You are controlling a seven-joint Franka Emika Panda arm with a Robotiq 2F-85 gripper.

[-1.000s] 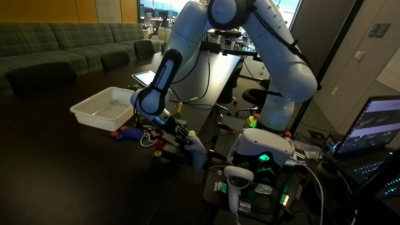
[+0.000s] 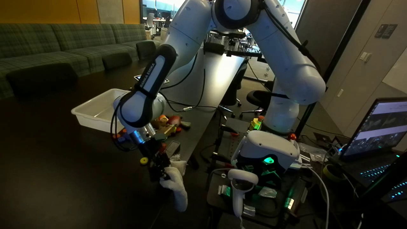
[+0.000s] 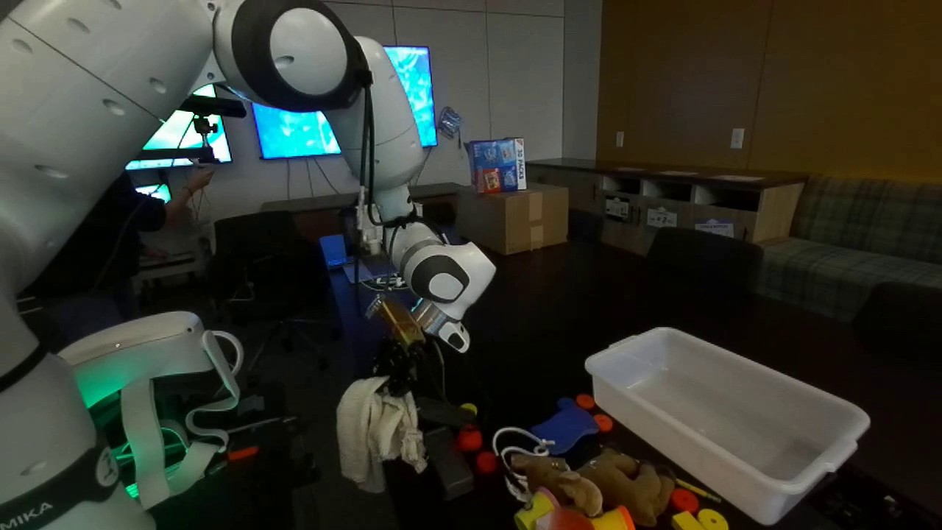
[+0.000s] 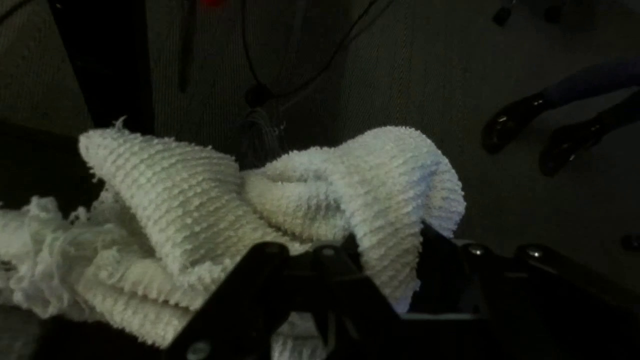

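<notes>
A white ribbed cloth (image 4: 384,186) is bunched up in my gripper (image 2: 162,176), which is shut on it. In exterior view 1 the cloth (image 2: 176,187) hangs down from the fingers near the table's edge. Exterior view 2 has the cloth (image 3: 375,433) draped in folds under the dark gripper (image 3: 397,371). Seen from the wrist, one fold passes between the dark fingers, and a frayed part spreads to the left. The fingertips are partly covered by the fabric.
An empty white bin (image 3: 724,415) stands on the dark table. Between it and the gripper lie toys, among them a brown plush (image 3: 618,486) and a blue piece (image 3: 565,425). A VR headset (image 2: 267,147) sits on the side stand. The table's near left is clear.
The gripper has moved left and toward the viewer in exterior view 1, carrying the cloth with it. The arm's wrist now covers part of the bin and the toys.
</notes>
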